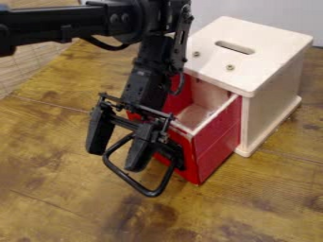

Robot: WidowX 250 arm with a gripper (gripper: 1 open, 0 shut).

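A white wooden cabinet (266, 71) with a slot in its top stands at the upper right, with a red drawer (217, 142) pulled out toward the front. My black gripper (128, 144) hangs low at the drawer's left front, partly covering it. A black U-shaped bar, like a handle, loops below the fingers in front of the drawer. Whether the fingers are closed on it is hard to tell.
Bare wooden floor (57, 180) lies to the left, in front and to the right. The arm spans the upper left and hides the drawer's left part.
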